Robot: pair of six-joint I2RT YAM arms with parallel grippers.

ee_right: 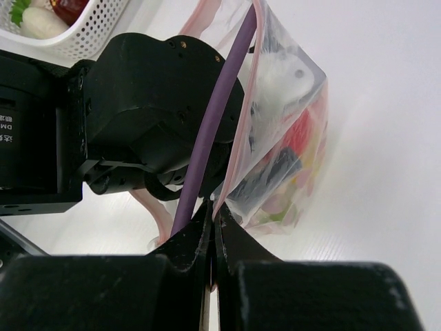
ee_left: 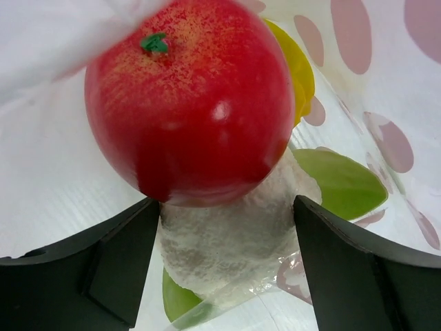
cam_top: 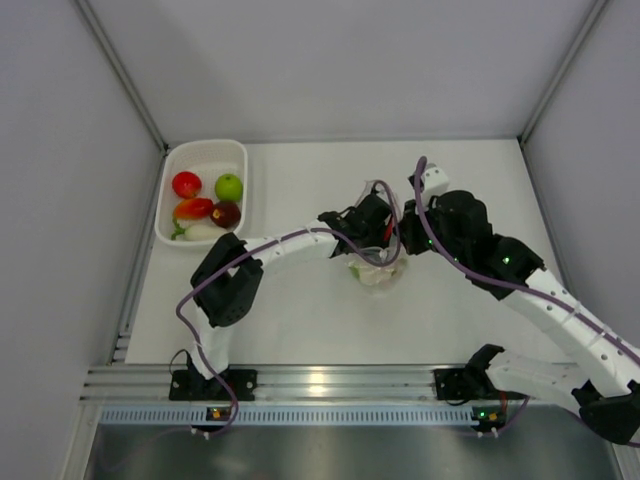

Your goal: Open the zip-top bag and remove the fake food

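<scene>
The zip top bag [cam_top: 373,271] stands mid-table with fake food inside. My left gripper is open inside it, its tips at a pale wrinkled item [ee_left: 227,255] below a red tomato-like fruit [ee_left: 189,103]; yellow and green pieces show behind. My right gripper is shut at the bag's pink zip edge [ee_right: 242,131], which runs into its fingertips.
A white basket [cam_top: 206,156] at the back left holds several fake fruits and vegetables. The front of the table [cam_top: 300,330] and the area right of the bag are clear.
</scene>
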